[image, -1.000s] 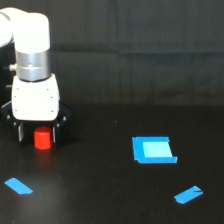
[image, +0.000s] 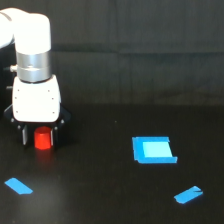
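A small red object (image: 43, 138) stands on the black table at the left. Directly over it is my white gripper (image: 40, 136), pointing down, its dark fingers low on either side of the object. Whether the fingers touch it is too dark and small to tell. The upper part of the object is partly hidden by the hand. To the right, a pale square (image: 156, 149) framed with blue tape (image: 138, 151) lies flat on the table.
One short strip of blue tape (image: 18, 186) lies at the front left, and another blue strip (image: 188, 195) at the front right. Between the gripper and the taped square the table is clear. A dark curtain (image: 140, 70) hangs behind.
My gripper has come down very slightly over the red object. The object, the taped square and the strips are where they were.
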